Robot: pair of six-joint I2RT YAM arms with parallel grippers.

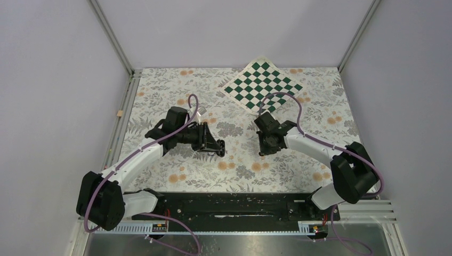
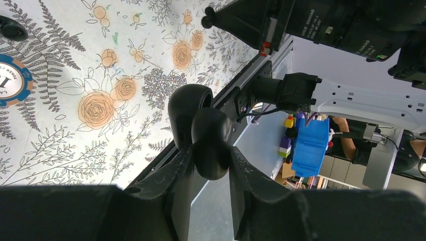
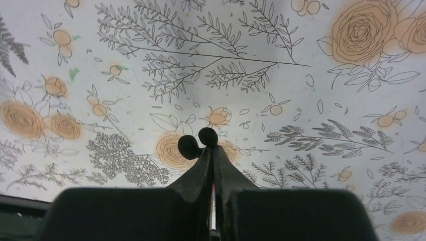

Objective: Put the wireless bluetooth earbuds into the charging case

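The black charging case (image 2: 212,143), its lid standing open, is held between the fingers of my left gripper, above the table. In the top view the case (image 1: 221,148) is left of my right gripper (image 1: 263,153), with a gap between. That right gripper is shut on a small black earbud (image 3: 189,147), whose rounded end sticks out past the fingertips, over the patterned cloth. A second black earbud (image 2: 12,29) lies on the cloth at the left edge of the left wrist view. The inside of the case is mostly hidden.
A blue-and-white poker chip (image 2: 12,83) lies beside the loose earbud. At the back, a green-and-white checkered mat (image 1: 262,84) covers part of the floral cloth (image 1: 170,88). The dark front rail (image 1: 229,205) borders the table. Cloth between the grippers is clear.
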